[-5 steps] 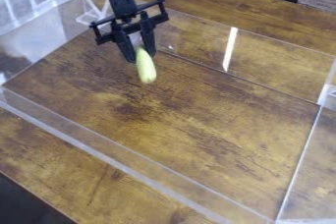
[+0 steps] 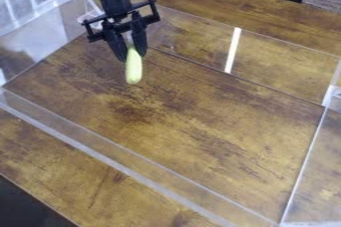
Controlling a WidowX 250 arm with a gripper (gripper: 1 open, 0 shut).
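A pale yellow-green elongated object (image 2: pixel 134 69) hangs roughly upright from my black gripper (image 2: pixel 131 47), which is shut on its upper end in the upper left of the view. The arm reaches in from the top. Whether the object's lower tip touches the wooden floor cannot be told.
A clear-walled enclosure (image 2: pixel 234 50) with a wooden floor (image 2: pixel 200 136) surrounds the workspace. Its middle and front are bare. A white wire rack or grid stands at the far left, and a dark strip lies along the back at the top right.
The gripper and the object in it have moved left across about the last second, with the object swinging slightly more upright.
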